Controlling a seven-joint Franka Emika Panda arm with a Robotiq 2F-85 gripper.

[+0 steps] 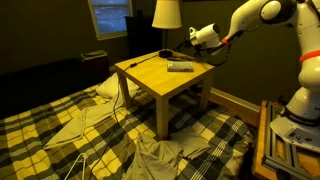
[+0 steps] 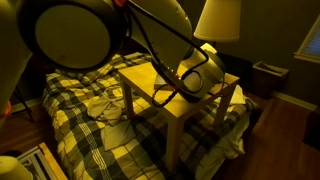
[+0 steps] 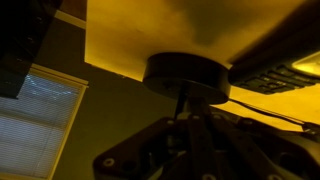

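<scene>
A lamp with a pale shade (image 1: pixel 167 14) stands on the light wooden table (image 1: pixel 145 75). In the wrist view its round dark base (image 3: pixel 186 74) lies just beyond my gripper, and a thin dark cord (image 3: pixel 265 111) runs off to the right. The gripper (image 1: pixel 184 45) reaches in from the right at the table's back edge, close by the lamp. Its fingers look shut, with nothing clearly visible between them. The dim light and dark fingers blur whether it touches the base or cord.
A small box-like item (image 1: pixel 180 66) lies on the tabletop near the lamp. Most of the table's front is bare. Under the table spreads a bed with a plaid blanket (image 1: pixel 60 115) and crumpled grey cloth (image 1: pixel 155 158). A window (image 3: pixel 40 120) is on the wall.
</scene>
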